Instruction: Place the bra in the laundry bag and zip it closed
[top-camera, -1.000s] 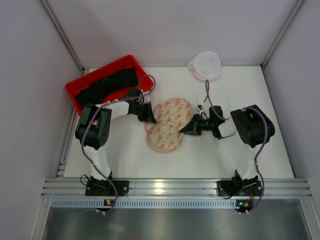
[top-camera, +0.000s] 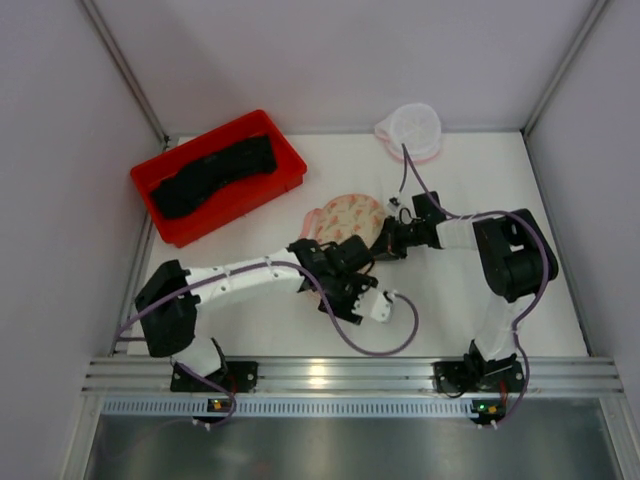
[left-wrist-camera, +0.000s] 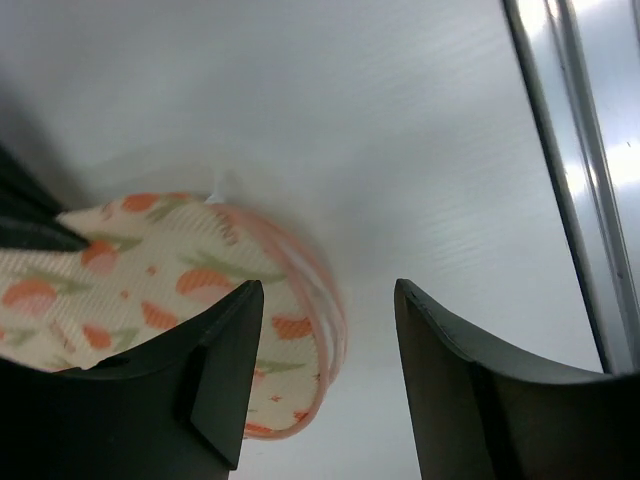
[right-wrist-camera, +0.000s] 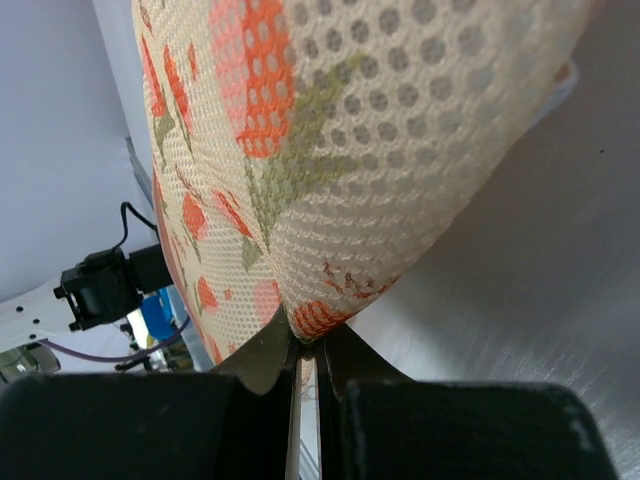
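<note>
The cream laundry bag (top-camera: 352, 215) with orange flowers and pink trim lies mid-table, its near part covered by my left arm from above. In the right wrist view my right gripper is shut with a pinch of the patterned mesh (right-wrist-camera: 320, 312) at its fingertips. My left gripper stands open above the bag. Between its fingers, farther below, shows the bag's pink edge (left-wrist-camera: 322, 300); no contact is visible. A black cloth item (top-camera: 215, 178), possibly the bra, lies in the red bin. What is inside the bag cannot be seen.
The red bin (top-camera: 290, 160) stands at the back left. A white mesh piece with pink trim (top-camera: 415, 130) lies at the back right. The table (top-camera: 465, 305) is bare at the front right.
My left arm has swung from beside the bin toward the front and right, over the bag's near part. Its right counterpart keeps nearly the same place, after a slight shift.
</note>
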